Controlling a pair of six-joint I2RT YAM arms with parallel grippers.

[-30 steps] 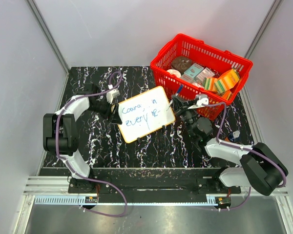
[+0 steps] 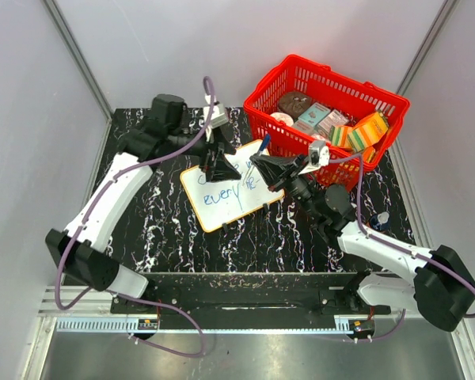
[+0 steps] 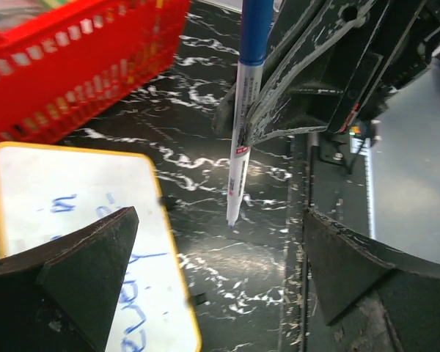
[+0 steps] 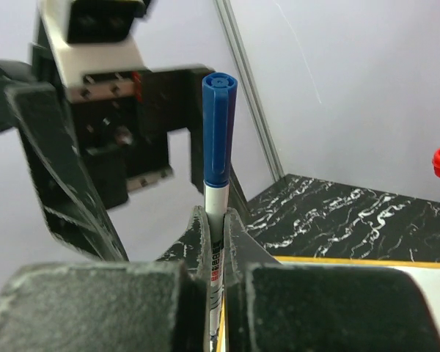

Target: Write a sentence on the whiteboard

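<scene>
The white marker with a blue cap (image 4: 218,132) stands upright, pinched by my right gripper, which is shut on its barrel. Over the board's upper right part in the top view, that gripper (image 2: 263,168) keeps the marker raised. My left gripper (image 2: 226,164) is open above the board, facing the right one. Between its wide-apart fingers (image 3: 59,293) there is nothing; the marker's white barrel (image 3: 236,176) appears beyond them. The yellow-edged whiteboard (image 2: 210,212) lies on the table with blue handwriting; "every" is legible, while the arms cover part of the upper line.
A red basket (image 2: 273,87) holding boxes and packets stands behind the board on the right. Black marble tabletop (image 2: 158,229) is clear to the left and in front of the board. A small light-topped object (image 2: 380,221) sits near the right wall.
My left arm has swung right and over the board toward the right gripper. The right gripper has shifted slightly left with the marker.
</scene>
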